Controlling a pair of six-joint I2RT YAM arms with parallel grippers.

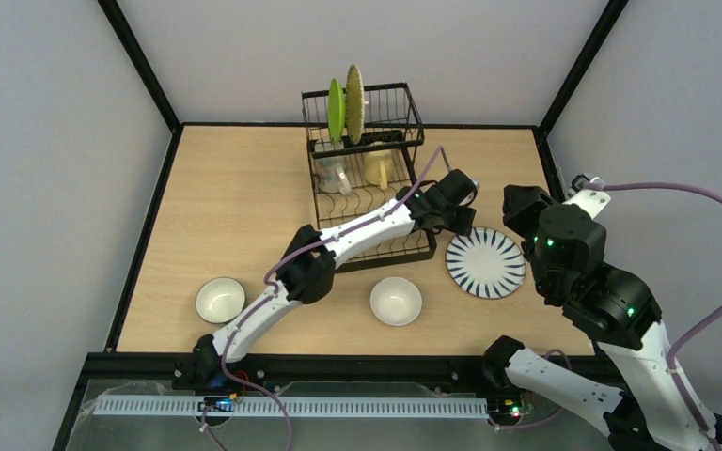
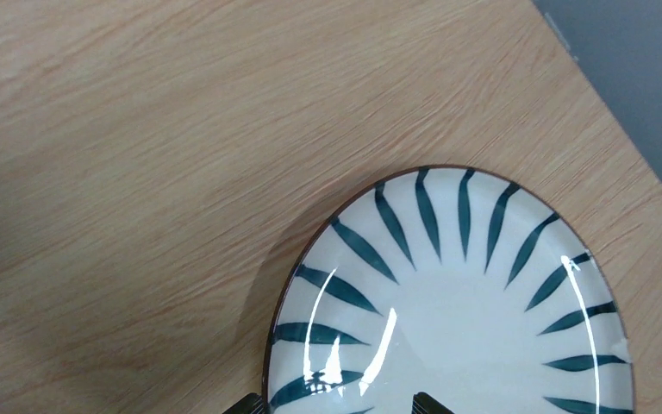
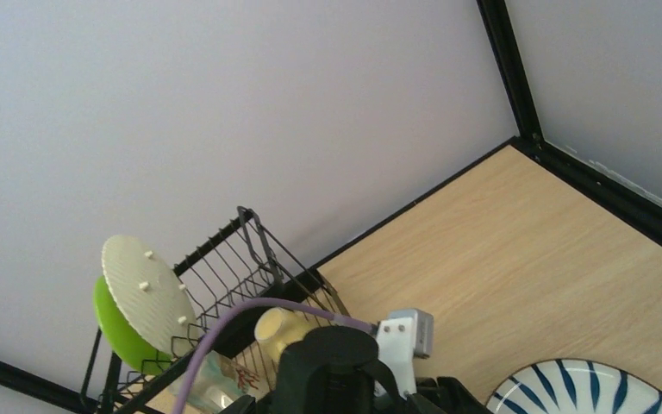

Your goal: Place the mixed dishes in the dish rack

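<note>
A white plate with dark blue stripes (image 1: 486,263) lies flat on the table, right of the black dish rack (image 1: 434,246). Over the plate's upper left edge hangs my left gripper (image 1: 463,222); its fingertips (image 2: 246,404) are spread above the striped plate (image 2: 465,319), with nothing held. My right gripper (image 1: 517,202) is open and empty, up to the right of the plate. The rack's upper tier holds a green plate (image 1: 336,111) and a yellowish plate (image 1: 354,105) on edge. Below are a pale mug (image 1: 331,175) and a yellow mug (image 1: 376,167).
One white bowl (image 1: 396,302) sits in front of the rack, another white bowl (image 1: 220,300) at the front left. My left arm crosses the rack's lower front, while the right arm stands along the table's right edge. Bare table spreads to the rack's left.
</note>
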